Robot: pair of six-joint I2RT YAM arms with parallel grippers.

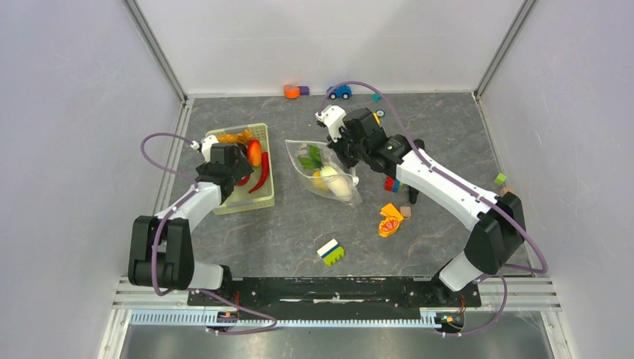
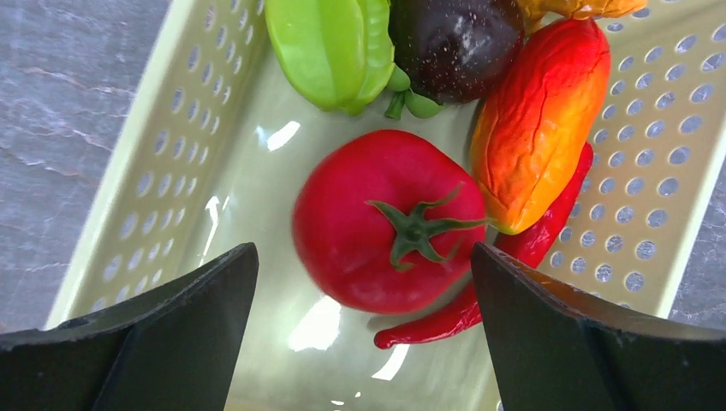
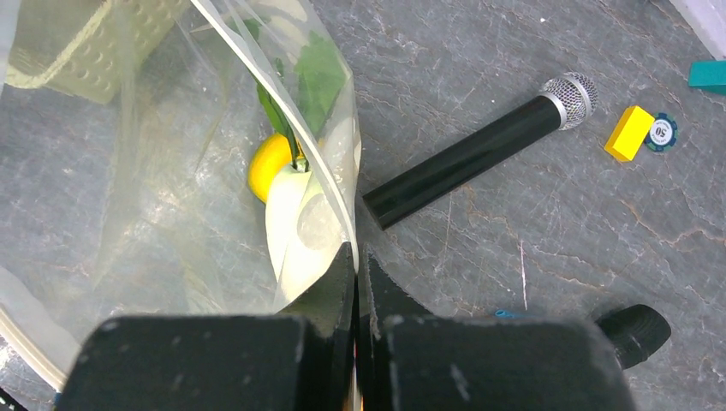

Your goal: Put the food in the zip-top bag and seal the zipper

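Observation:
My left gripper is open over a pale yellow-green basket point(image 1: 232, 206), straddling a red tomato point(image 2: 377, 214) in the left wrist view. Beside it lie a red chili point(image 2: 437, 324), an orange-red pepper point(image 2: 539, 111), a green pepper point(image 2: 334, 51), a dark eggplant point(image 2: 454, 47) and a yellow piece point(image 2: 582, 7). My right gripper is shut on the rim of the clear zip bag point(image 1: 306, 179), which holds a leafy white vegetable point(image 3: 291, 223) and a yellow item point(image 3: 267, 163).
A black microphone point(image 3: 454, 163) lies beyond the bag. Toy blocks point(image 1: 330, 253), an orange toy point(image 1: 390, 221) and a blue car point(image 1: 339, 92) are scattered around. The front centre floor is mostly clear.

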